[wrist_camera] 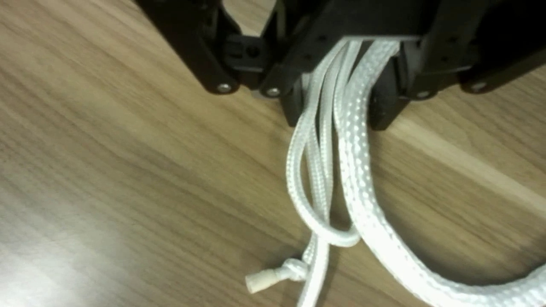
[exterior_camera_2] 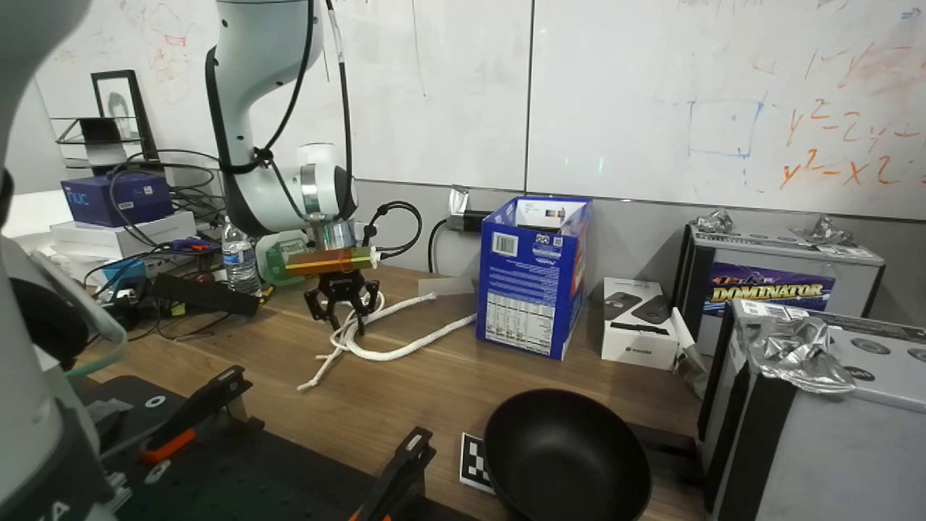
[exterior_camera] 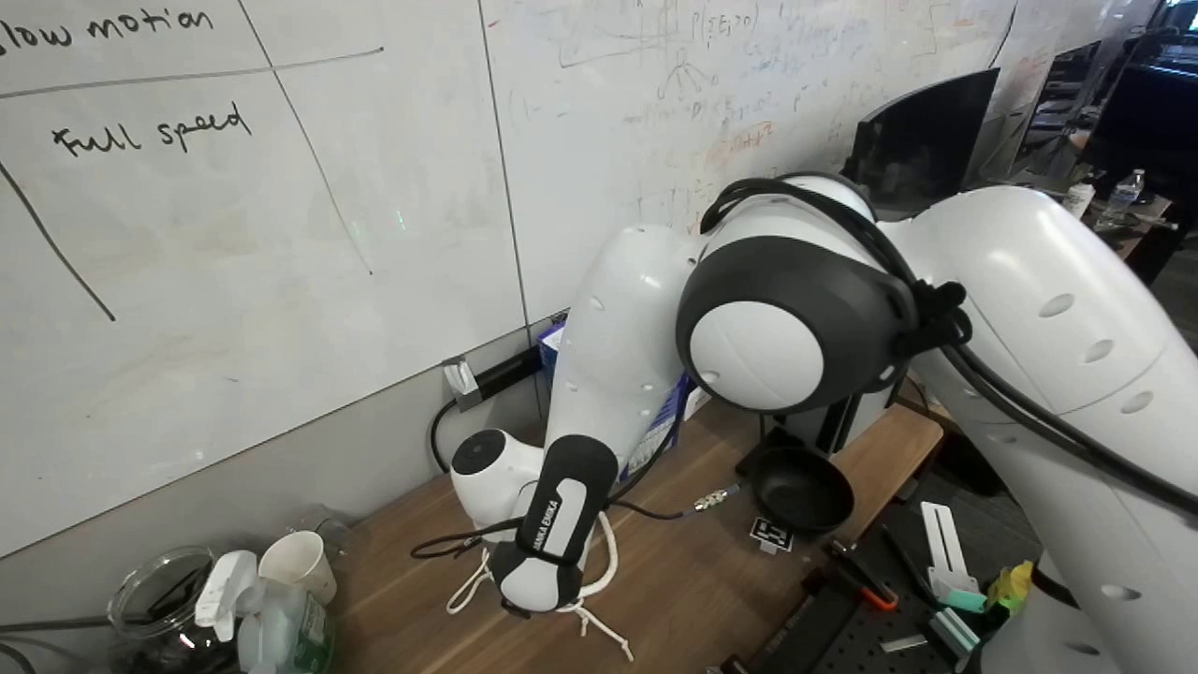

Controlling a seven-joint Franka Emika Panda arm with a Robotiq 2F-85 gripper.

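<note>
A white braided rope (exterior_camera_2: 395, 351) lies on the wooden table in exterior view 2, with a thick curved length and thinner cords bunched together. My gripper (exterior_camera_2: 348, 325) points down over that bunch, low to the table. Seen from the wrist, the black fingers (wrist_camera: 386, 105) stand part open on either side of the thin white cords (wrist_camera: 323, 169) and the thick rope (wrist_camera: 361, 174). Narrow gaps show between fingers and rope, and no firm grip is visible. Below them lies a knotted cord end (wrist_camera: 294, 268). The arm hides the fingers in exterior view 1.
A blue box (exterior_camera_2: 529, 286) stands right of the rope, near the whiteboard wall. A black pan (exterior_camera_2: 568, 460) sits at the front right, beside a checkered marker (exterior_camera_2: 473, 460). Left of the arm are a spray bottle (exterior_camera: 281, 629) and a paper cup (exterior_camera: 300, 565). Bare table separates rope and pan.
</note>
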